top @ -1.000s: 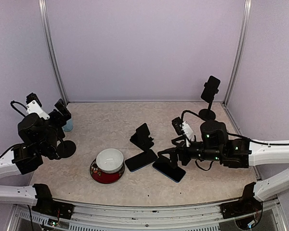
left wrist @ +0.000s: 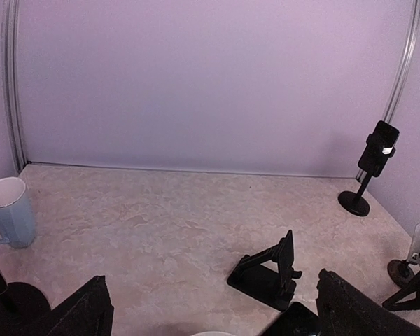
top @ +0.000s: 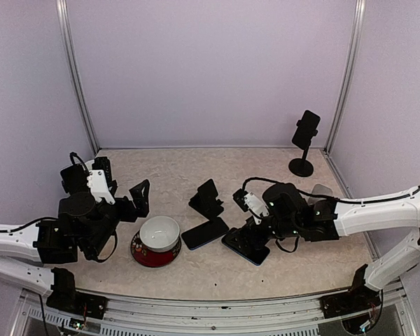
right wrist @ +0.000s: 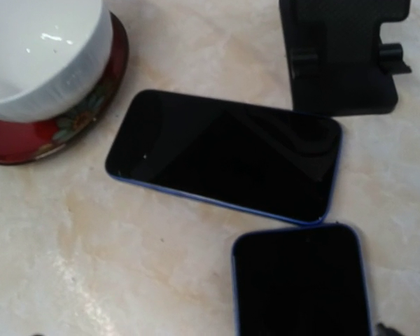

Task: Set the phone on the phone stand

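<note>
A black phone stand [top: 206, 199] [right wrist: 343, 70] stands mid-table. In front of it lie two dark phones with blue edges: a middle one [top: 204, 232] [right wrist: 224, 154] and a right one [top: 255, 253] [right wrist: 301, 280], nearly touching. My right gripper [top: 239, 231] is over the right phone, its fingers mostly out of the right wrist view. My left gripper [top: 136, 196] is raised left of the stand, above and behind the bowl, open, its two fingers at the bottom of the left wrist view with nothing between them.
A white bowl [top: 159, 229] sits on a red plate [top: 147, 257]. A blue mug [left wrist: 14, 217] is at back left. A tall black holder [top: 304, 133] stands at back right. The back middle of the table is clear.
My left gripper has moved right, toward the middle. My right gripper has moved slightly left, over the right phone. The table's objects are unchanged.
</note>
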